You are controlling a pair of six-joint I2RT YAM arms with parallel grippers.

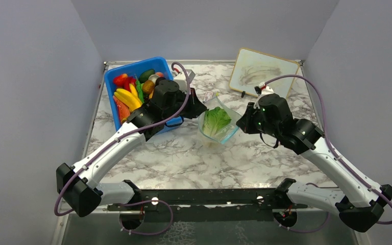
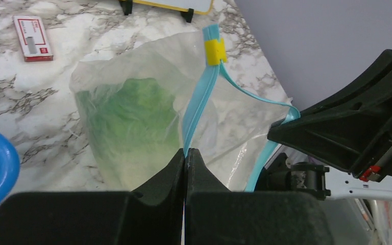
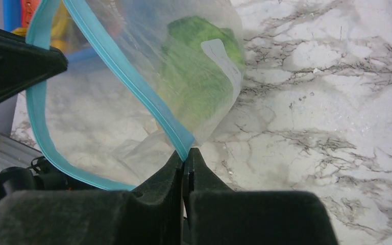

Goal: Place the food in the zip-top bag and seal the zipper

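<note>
The zip top bag (image 1: 219,130) hangs open between my grippers with a green lettuce (image 1: 214,120) inside, seen hazily through the plastic in both wrist views. My left gripper is shut on the bag's cyan zipper edge, which carries a yellow slider (image 2: 214,51). My right gripper is likewise shut on the cyan rim of the opposite side of the opening.
A blue bin (image 1: 138,65) of fruit and vegetables sits at the back left. A whiteboard (image 1: 263,71) on stands is at the back right, a small card box (image 2: 32,38) near it. The front marble table is clear.
</note>
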